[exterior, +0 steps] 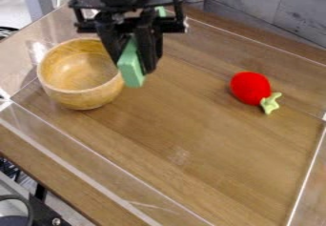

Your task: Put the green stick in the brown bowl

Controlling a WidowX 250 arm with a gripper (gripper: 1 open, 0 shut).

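A green stick (132,66) hangs nearly upright from my gripper (132,51), whose dark fingers are shut on its upper part. The brown bowl (61,92) stands at the left of the table. In the picture the stick's lower end lies just at the right side of the bowl's rim, and its height above the table is hard to tell. The inside of the bowl that shows looks empty. My gripper and arm cover part of the area behind the bowl's far right side.
A red vegetable-like toy (251,87) with a pale green tip lies on the right. The wooden table (192,163) is bare in the middle and front. A grey wall (261,15) runs along the back right.
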